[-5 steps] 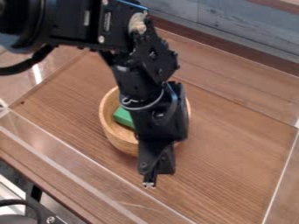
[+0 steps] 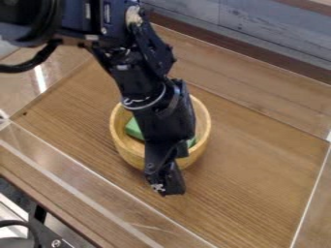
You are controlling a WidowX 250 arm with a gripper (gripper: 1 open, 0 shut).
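A black robot arm reaches down from the top left, its gripper open and low in front of a round wooden bowl. A green object lies in the bowl, largely hidden behind the arm. The lower part of the gripper overlaps the bowl's near side in the view; whether it touches the bowl cannot be told.
The wooden table is bare to the right and behind the bowl. A grey plank wall runs along the back. At the lower left the table's edge shows, with a black cable beyond it.
Over the last second the gripper has shifted slightly left and up, staying in front of the bowl. The bowl appears in the same place.
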